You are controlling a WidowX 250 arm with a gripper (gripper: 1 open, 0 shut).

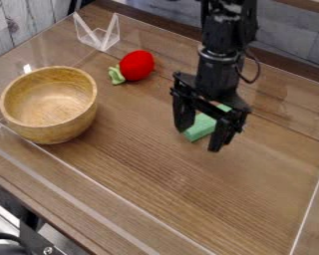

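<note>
The gripper (189, 129) hangs low over the middle of the table (189, 199), its dark fingers pointing down on either side of a light green block (199, 125), which lies partly hidden beneath them. Whether the fingers touch the block, and how far they are open, is hard to tell.
A red round object (136, 65) with a small green top sits at the back left. A yellow bowl (45, 110) stands at the left. A clear plastic item (99, 30) is at the back. The front and right of the table are clear.
</note>
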